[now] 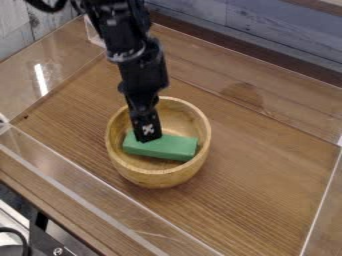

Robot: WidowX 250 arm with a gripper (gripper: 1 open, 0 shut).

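My black gripper [140,118] reaches down from the top of the view into a yellow wooden bowl [159,175] near the middle of the table. A green block [166,147] lies in the bowl, just below the fingertips. The fingers look apart, and I see nothing held between them.
Bare wooden table [261,175] fills the right and the back. A pale wall runs along the back edge. A clear object stands at the upper left, partly out of view. Cables show at the lower left corner.
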